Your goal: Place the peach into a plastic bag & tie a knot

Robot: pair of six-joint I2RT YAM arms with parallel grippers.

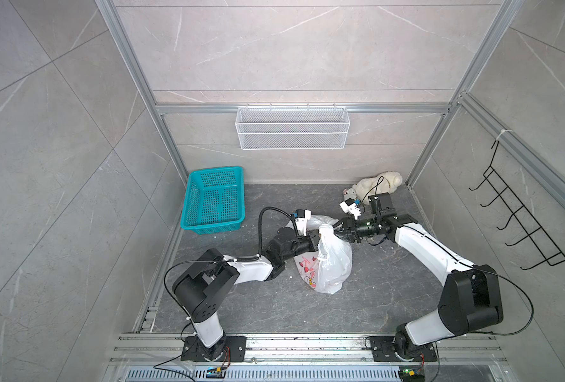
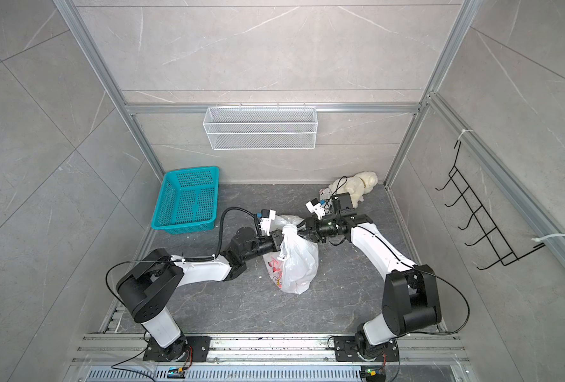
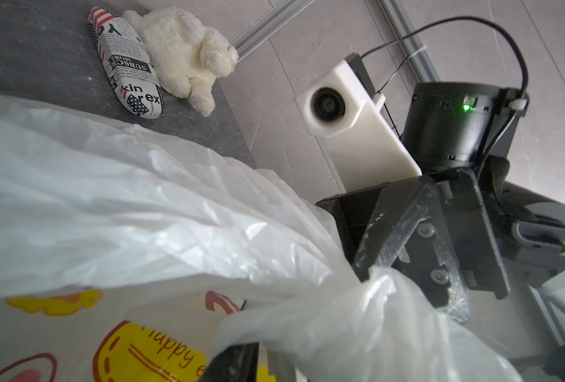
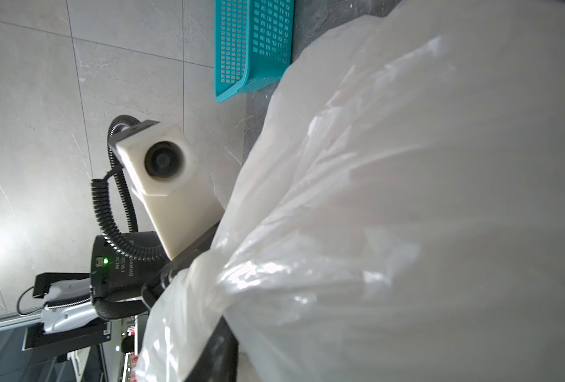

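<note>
A white plastic bag (image 1: pixel 335 267) with printed red and yellow pictures stands bunched between the two arms in both top views. Its upper part is gathered into a twisted neck. My left gripper (image 1: pixel 316 239) reaches it from the left side, my right gripper (image 1: pixel 339 228) from the right. In the left wrist view one finger (image 3: pixel 234 364) is partly covered by bag film. A dark finger (image 4: pixel 215 356) in the right wrist view also lies against the plastic. Both fingers are mostly hidden by film, so their opening is unclear. No peach shows in any view.
A teal basket (image 1: pixel 213 224) sits at the back left. Near the back right lie a white plush toy (image 3: pixel 179 54) and a printed case (image 3: pixel 124 67). A white wire rack (image 1: pixel 292 127) hangs on the back wall. The front floor is clear.
</note>
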